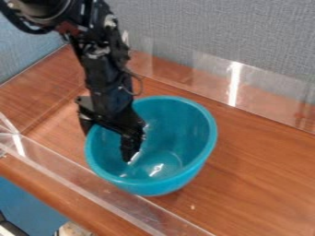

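A large teal bowl (179, 166) stands on the wooden table, near the clear front edge panel. My black gripper (109, 136) reaches down over the bowl's left side, its fingers apart, one inside the bowl near the left wall. I see nothing held between them. The bowl looks empty apart from reflections.
Clear panels (277, 97) run along the back and the front left of the table. The wood to the right of the bowl is free, as is the back left corner.
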